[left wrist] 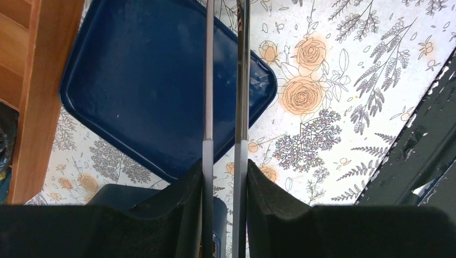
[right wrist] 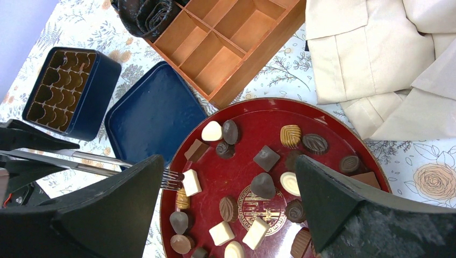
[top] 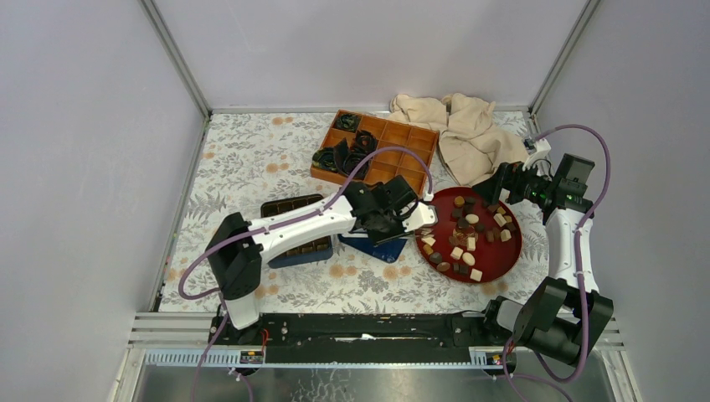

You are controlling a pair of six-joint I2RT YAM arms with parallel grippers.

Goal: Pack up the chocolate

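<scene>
Assorted dark, brown and cream chocolates lie spread on a round red tray [right wrist: 269,110]. My left gripper stands open, with two slim metal forks running along its fingers and a narrow empty gap between their shafts. The fork tines [right wrist: 172,179] are over the tray's left side, close beside a cream square chocolate [right wrist: 191,183]; whether they touch it I cannot tell. A dark blue box [right wrist: 78,91] with gold-brown compartments stands left of the blue lid [right wrist: 153,110]. Open above the tray's back right, my right gripper has nothing between its wide fingers.
A wooden divided organizer [top: 402,134] with dark coiled items in some compartments sits behind the lid and tray. Beige cloth [top: 469,134] lies at the back right. My left arm [top: 289,234] passes over the box. The floral table [top: 230,159] is clear at the back left.
</scene>
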